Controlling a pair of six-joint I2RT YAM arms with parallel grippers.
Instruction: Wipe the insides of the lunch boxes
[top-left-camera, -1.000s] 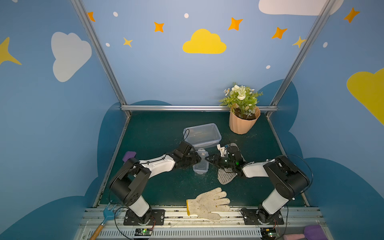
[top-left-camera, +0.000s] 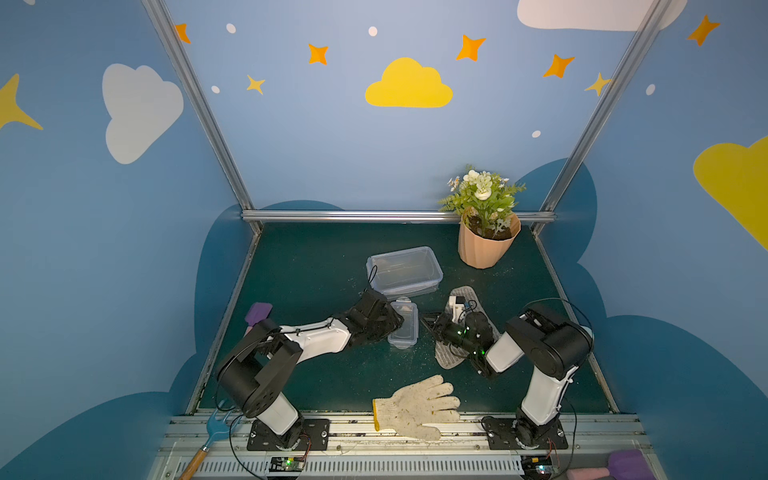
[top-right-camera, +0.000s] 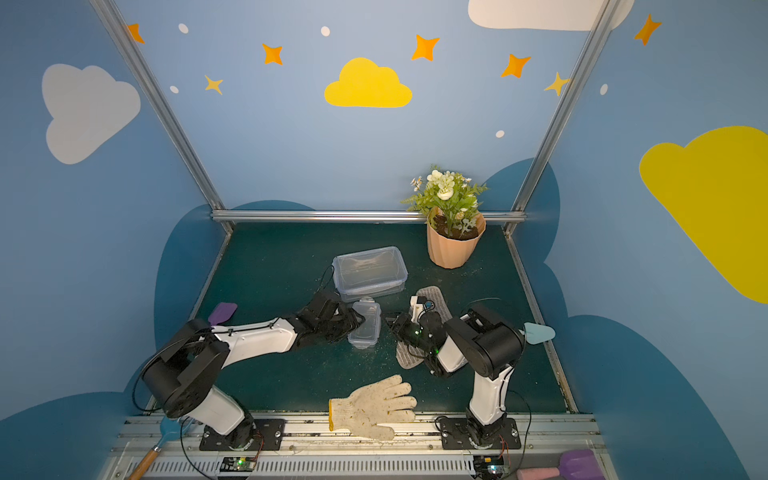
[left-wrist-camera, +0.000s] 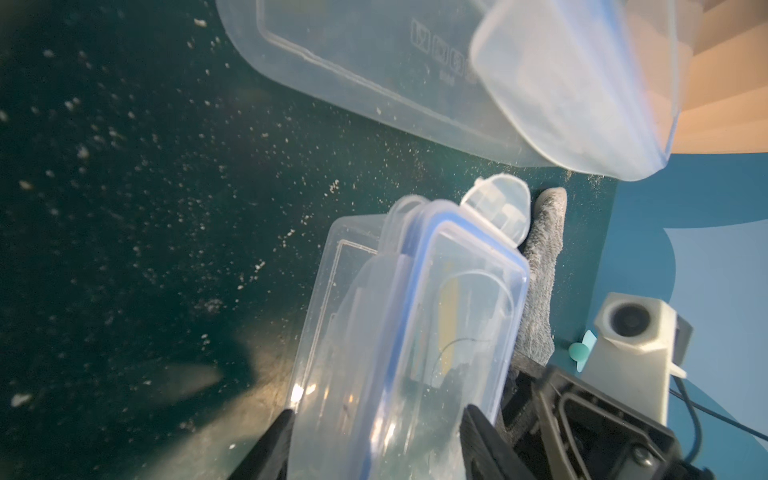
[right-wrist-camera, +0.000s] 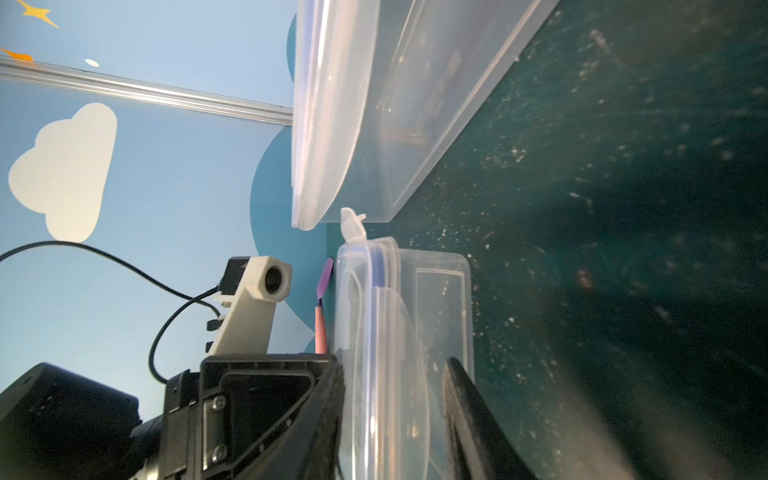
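Observation:
The small clear lunch box sits mid-table, with a blue-edged lid and a tab at its far end. A larger clear lunch box stands just behind it. My left gripper is at the small box's left side; its fingers are parted, with the box's edge showing between them. To the box's right, across a small gap, is my right gripper, its fingers also apart. Whether the left fingers touch the box cannot be told. A grey ribbed pad lies partly hidden under the right gripper.
A cotton glove lies at the front edge. The flower pot stands at the back right, and a purple-headed tool lies at the left. Table at the back left is bare.
My right gripper has backed away from the small box to the right, and its arm has swung inward at the elbow. My left arm has shifted only slightly.

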